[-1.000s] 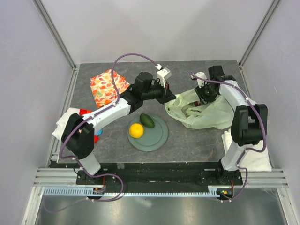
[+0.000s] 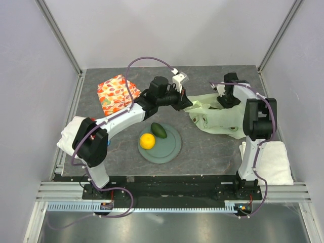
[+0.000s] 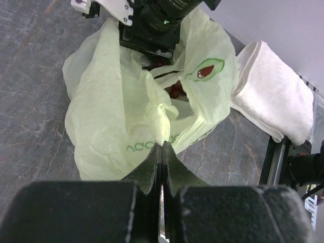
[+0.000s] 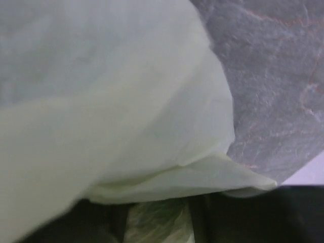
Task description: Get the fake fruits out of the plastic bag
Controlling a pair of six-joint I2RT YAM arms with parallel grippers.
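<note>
The pale green plastic bag (image 2: 217, 121) lies crumpled on the right of the table, its mouth toward the left arm. My left gripper is shut on a thin fold of its rim. Through the opening, red fruit (image 3: 175, 91) shows inside. My right gripper reaches into the bag, its fingertips hidden in the top and left wrist views. In the right wrist view its dark fingers (image 4: 228, 217) stand apart with something greenish and blurred between them; whether they grip it I cannot tell. A green avocado (image 2: 159, 130) and an orange (image 2: 147, 141) lie on the plate (image 2: 164, 153).
An orange patterned cloth (image 2: 114, 95) lies at the back left. White towels (image 2: 273, 164) flank the table, a red and blue item beneath the left arm. Bare table shows between plate and bag.
My right gripper has gone deeper into the bag and a little to the right. The bag's mouth has narrowed in the top view, hiding the red fruit there. The left gripper has shifted slightly right.
</note>
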